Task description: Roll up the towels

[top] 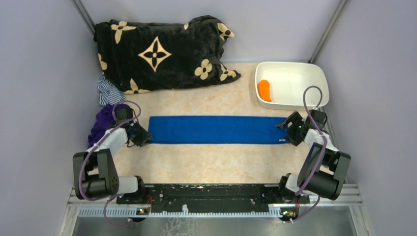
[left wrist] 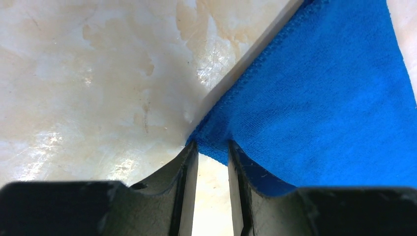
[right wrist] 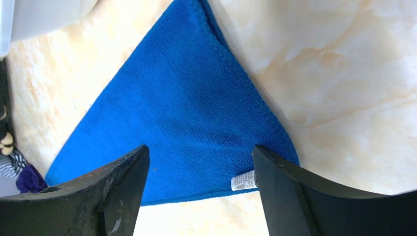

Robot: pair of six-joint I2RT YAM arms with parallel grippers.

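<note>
A long blue towel (top: 211, 129) lies flat across the middle of the table, a small label (right wrist: 242, 181) showing at its right end. My left gripper is low at the towel's left end, part open, its tips over the front corner; whether cloth sits between them is unclear. My right gripper stands wide open at the right end, its fingers over the towel near the label.
A white bin (top: 295, 83) with an orange item (top: 263, 91) stands at back right. A patterned pillow (top: 167, 59) lies at the back; purple cloth (top: 101, 120) and striped cloth (top: 109, 91) lie left. The front table strip is clear.
</note>
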